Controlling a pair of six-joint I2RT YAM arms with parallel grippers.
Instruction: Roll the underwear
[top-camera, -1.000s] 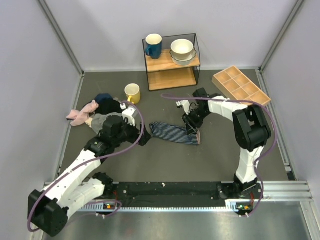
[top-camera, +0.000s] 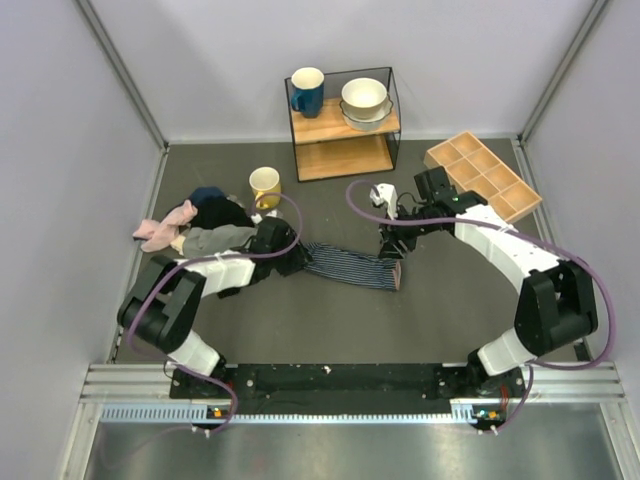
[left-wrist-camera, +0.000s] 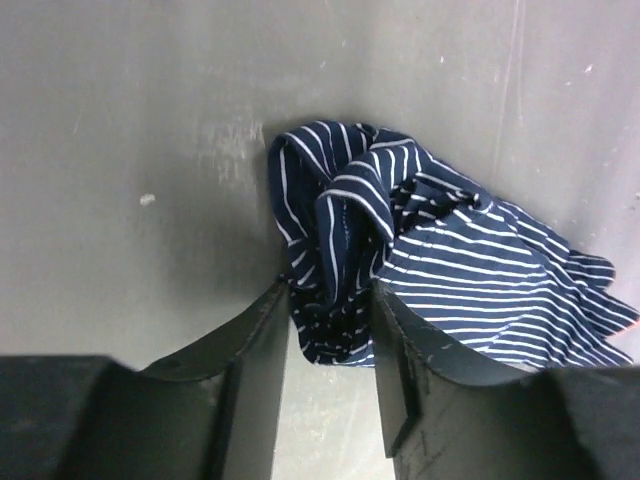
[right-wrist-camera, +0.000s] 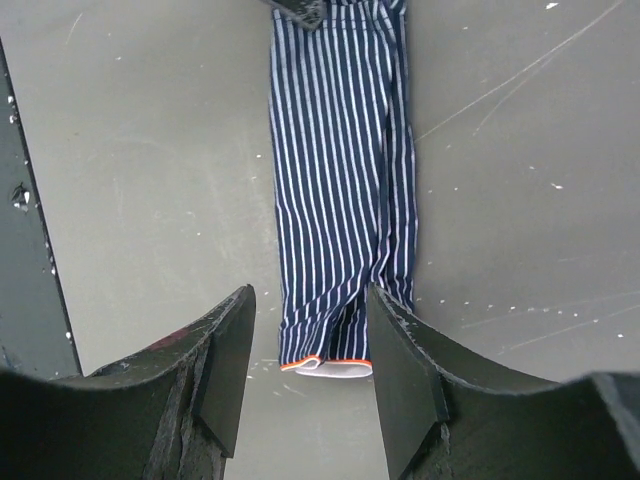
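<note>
The navy underwear with white stripes (top-camera: 350, 266) lies folded into a long strip, slanting across the middle of the table. Its left end is bunched up in the left wrist view, where the striped cloth (left-wrist-camera: 335, 205) runs between the fingertips of my left gripper. That gripper is part open, one fingertip on each side of the bunched end. Over the opposite end, my right gripper is part open above the cloth (right-wrist-camera: 335, 200), holding nothing. The orange-edged waistband (right-wrist-camera: 335, 364) shows between its fingers, lower down in the right wrist view.
Crumpled clothes (top-camera: 215, 240) are heaped on the left, beside a yellow mug (top-camera: 265, 187). A shelf (top-camera: 345, 157) with a blue mug and bowls stands at the back. An empty wooden divided tray (top-camera: 483, 175) lies at the back right. The table's front middle is clear.
My left gripper has moved right onto the underwear's left end, its arm swinging up and forward. The right gripper has shifted slightly right, its arm swinging outward. The underwear stays about where it was.
</note>
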